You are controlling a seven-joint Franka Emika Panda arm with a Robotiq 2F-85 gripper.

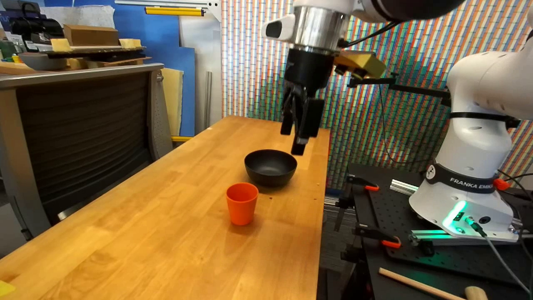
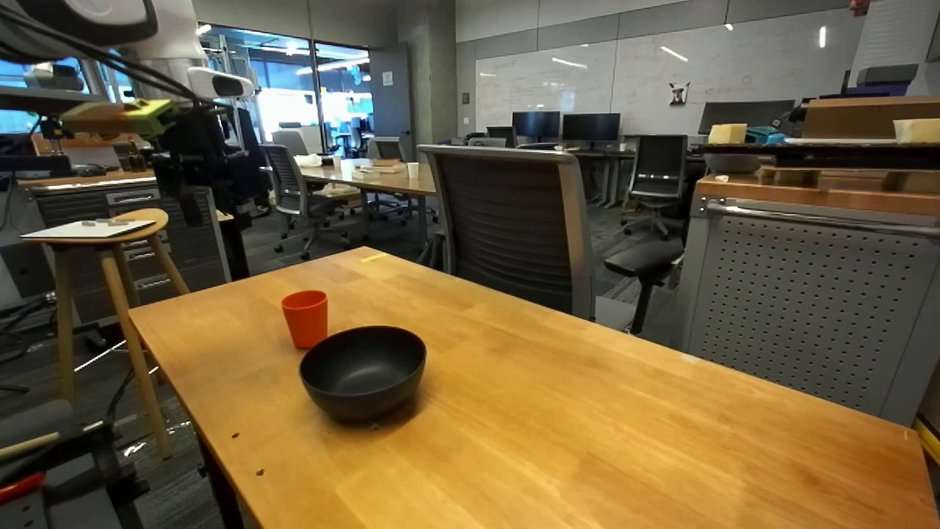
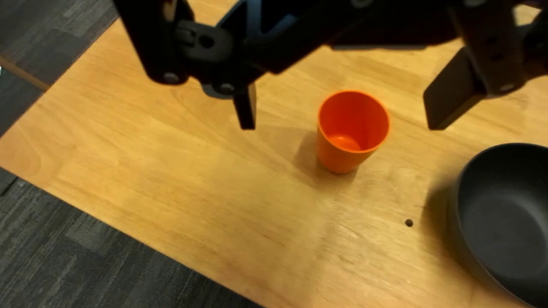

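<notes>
An orange cup (image 1: 242, 204) stands upright on the wooden table, its mouth facing up and its inside empty in the wrist view. Close beside it, without touching, sits an empty black bowl (image 2: 363, 374). My gripper is open above the table, and the cup (image 3: 343, 154) shows below, between its spread fingers. Nothing is held. In exterior view 1 the gripper (image 1: 295, 137) hangs higher than the cup and the bowl. The bowl (image 3: 506, 226) is partly cut off at the right of the wrist view.
The wooden table (image 2: 617, 423) is otherwise mostly bare, with wide free room along its length. A grey chair (image 1: 85, 135) stands against one long side. The arm's base (image 1: 462, 200) is mounted on a black bench across a gap from the table.
</notes>
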